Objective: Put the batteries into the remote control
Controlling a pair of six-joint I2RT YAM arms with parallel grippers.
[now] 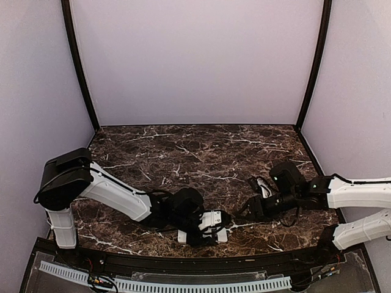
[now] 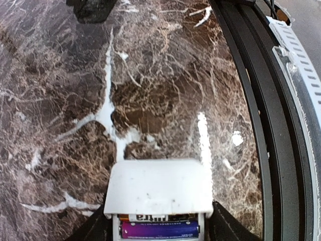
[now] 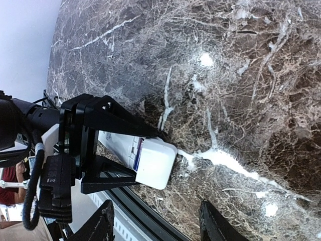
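Observation:
The white remote control (image 1: 222, 235) lies on the marble-patterned table near its front edge, largely hidden from above by my left gripper (image 1: 209, 235). In the left wrist view, a purple battery (image 2: 160, 230) sits in the remote's open compartment, with part of a second, dark battery marked "ultra" beside it. The left fingers stand close against both sides of the remote; whether they press on it cannot be told. To the right of the remote, my right gripper (image 1: 247, 213) is open above the table, its fingers (image 3: 103, 226) wide apart and nothing between them.
A dark frame rail (image 1: 256, 264) runs along the front edge, close to the remote. Behind both arms the table (image 1: 195, 146) is bare. White walls (image 1: 195, 61) enclose the back and sides.

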